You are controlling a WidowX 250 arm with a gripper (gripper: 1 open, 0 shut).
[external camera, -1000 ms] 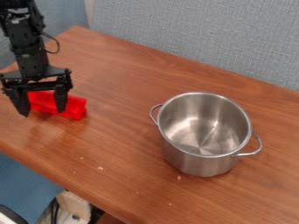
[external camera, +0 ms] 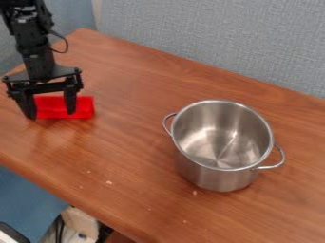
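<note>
My black gripper is open and low over a red block at the left of the wooden table, its fingers on either side of the block's left part. A steel pot with two handles stands upright on the right, apart from the block and the gripper.
The table's front-left edge runs diagonally below the block, with a blue surface and some cables beyond it. A grey wall is at the back. The middle of the table between block and pot is clear.
The red block has turned slightly, its right end rising in the view so it lies more level. The gripper has shifted slightly to the right. The pot is unmoved.
</note>
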